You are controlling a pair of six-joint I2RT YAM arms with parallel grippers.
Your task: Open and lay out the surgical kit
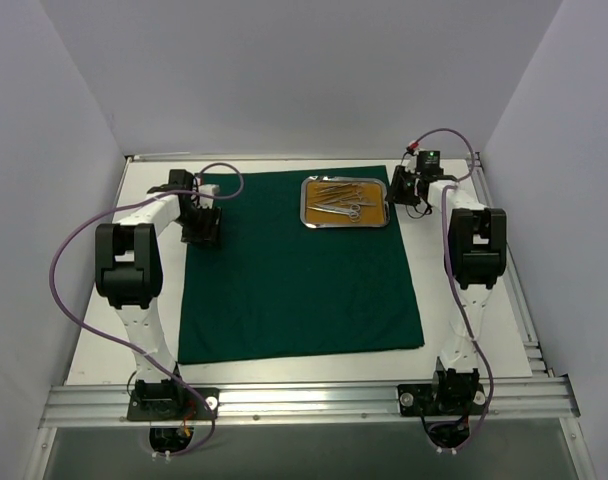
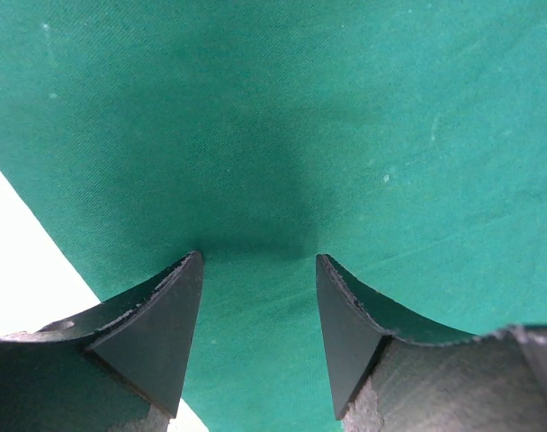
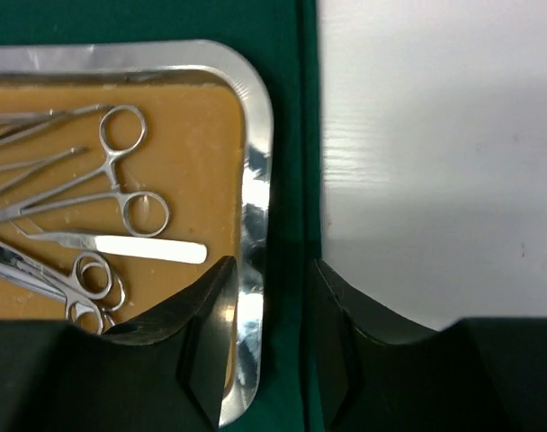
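A green cloth (image 1: 294, 290) lies spread on the white table, with a silver-rimmed tray (image 1: 344, 222) of steel instruments at its upper right: scissors (image 3: 143, 216), forceps and a white-handled tool (image 3: 152, 247). My left gripper hangs over the cloth's upper left edge, fingertips apart, nothing between them. My right gripper is at the tray's right rim, fingertips apart, one beside the metal rim, the other by the cloth's right edge; nothing shows held.
The middle and front of the cloth are clear. Bare white table (image 1: 484, 340) borders it; grey walls stand at the back and sides.
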